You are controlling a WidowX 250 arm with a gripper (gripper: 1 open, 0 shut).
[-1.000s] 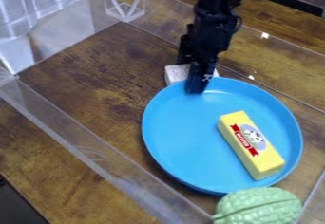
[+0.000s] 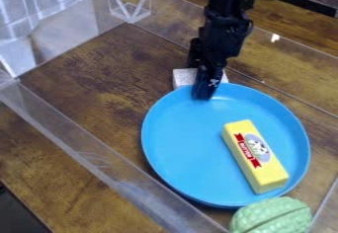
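My black gripper (image 2: 209,74) hangs from the top of the camera view, its fingertips low at the back rim of a blue plate (image 2: 185,148), over a small white object (image 2: 184,78) that is mostly hidden behind it. Whether the fingers grip that object I cannot tell. A yellow box (image 2: 255,156) with a red label lies on the right part of the plate.
A green ridged object (image 2: 271,218) sits at the front right, beside the plate. Clear low walls bound the wooden work surface (image 2: 93,79), which is bare at the left. A whitish item (image 2: 46,10) stands at the back left.
My gripper has shifted very slightly at the white object. The plate, with the yellow box on it, has shifted slightly to the front left.
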